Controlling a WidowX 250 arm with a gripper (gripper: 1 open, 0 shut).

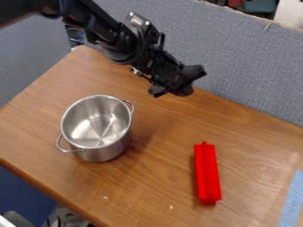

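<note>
A steel pot (97, 129) with two loop handles stands on the left half of the wooden table (142, 191). A long red block (206, 173) lies on the right, toward the front. My black gripper (179, 86) hangs at the back of the table, above and to the right of the pot and apart from it. It looks shut, and I see nothing held in it, though the fingertips are small and dark.
A grey padded wall (243, 75) runs along the back. A light blue strip (291, 199) lies at the right edge. The middle of the table is clear.
</note>
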